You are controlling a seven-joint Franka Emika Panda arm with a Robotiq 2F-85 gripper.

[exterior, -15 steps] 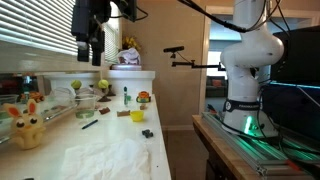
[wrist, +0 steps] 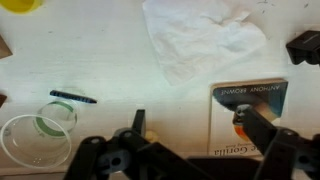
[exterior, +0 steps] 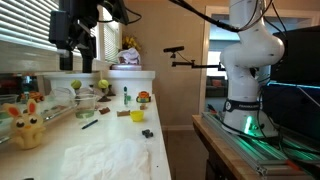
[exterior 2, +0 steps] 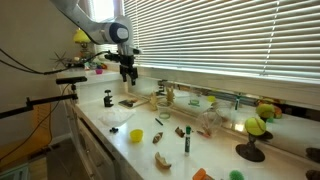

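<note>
My gripper (exterior: 77, 64) hangs open in the air above the counter, at the upper left of exterior view 1, with nothing between its fingers. Beneath it, the wrist view shows a white cloth (wrist: 195, 40) lying crumpled on the white surface. A book (wrist: 226, 128) with a picture cover lies partly hidden behind one finger. To the left are a black marker (wrist: 73, 97) and a clear round container (wrist: 36, 140). A yellow cup (exterior: 137, 116) stands farther along the counter.
An orange-eared bunny figure (exterior: 28, 132) stands at the left. Small black items (exterior: 147, 133) lie near the cup. A black object (wrist: 304, 47) sits at the right of the wrist view. Bare counter (exterior 2: 125, 150) surrounds the cup.
In exterior view 1, my gripper has moved left and slightly downward, staying open. The objects on the counter have not moved.
</note>
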